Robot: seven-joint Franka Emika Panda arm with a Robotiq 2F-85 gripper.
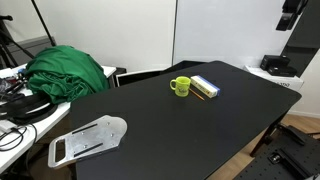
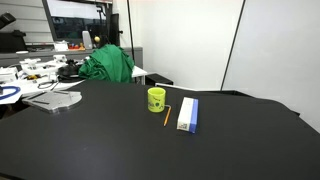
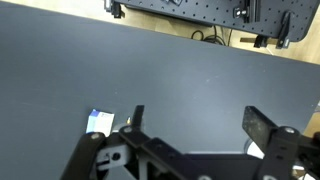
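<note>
My gripper is open and empty, its two fingers spread wide in the wrist view. In exterior view 1 it hangs high at the top right, well above the table and apart from everything on it. A yellow-green mug (image 1: 181, 86) stands upright on the black table, also clear in the second exterior view (image 2: 156, 99). Beside it lie an orange pencil (image 2: 167, 115) and a blue-and-white box (image 2: 188, 114). The box (image 3: 98, 122) shows left of the fingers in the wrist view, where the mug cannot be made out.
A flat silver-grey plate with slots (image 1: 88, 140) lies at the near left of the table in exterior view 1. Green cloth (image 1: 65, 73) is heaped on a side surface behind it. The middle and front of the black tabletop (image 1: 165, 135) are otherwise bare.
</note>
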